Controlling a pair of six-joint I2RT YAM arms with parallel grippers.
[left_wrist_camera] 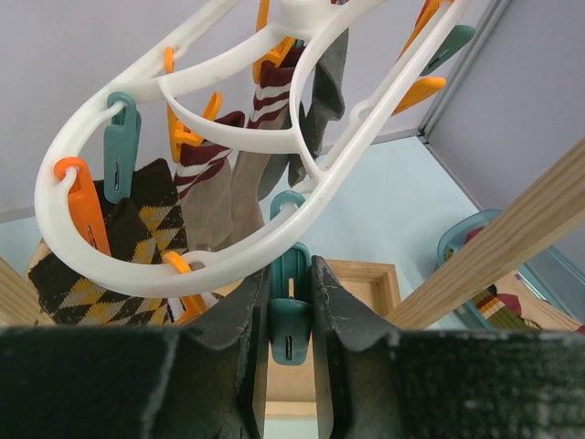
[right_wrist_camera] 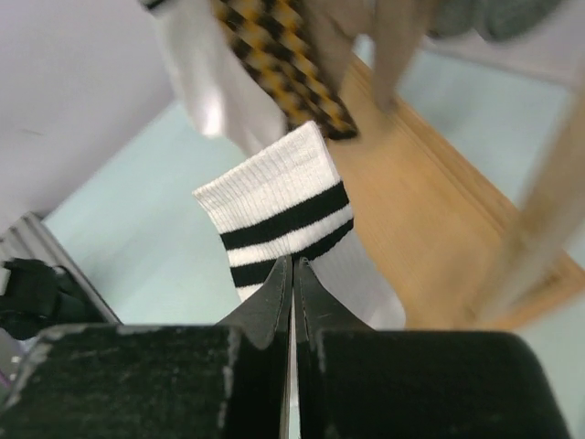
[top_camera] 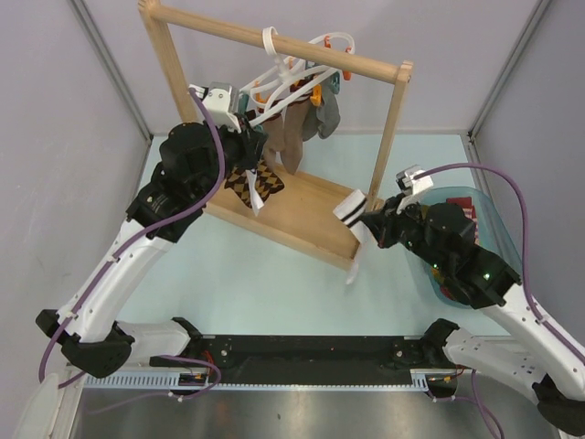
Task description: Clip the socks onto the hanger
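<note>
The white hanger point(top_camera: 291, 75) hangs from the wooden rail, with teal and orange clips on its ring. My left gripper is shut on a teal clip point(left_wrist_camera: 290, 334) at the ring's near edge. Pinched at the tips of my right gripper is a white sock point(right_wrist_camera: 283, 206) with two black stripes; its cuff points up and its toe trails below. In the top view this sock is right of the hanger and lower, apart from it. Another white sock point(top_camera: 254, 192) hangs under the left gripper, beside a checkered sock point(left_wrist_camera: 151, 242).
Brown socks point(left_wrist_camera: 242, 187) and grey socks point(left_wrist_camera: 324, 96) also hang from the ring. The wooden post point(top_camera: 388, 137) stands near the right gripper. A teal basket point(top_camera: 503, 240) with more socks is at the right, partly behind the right arm. The table's front is clear.
</note>
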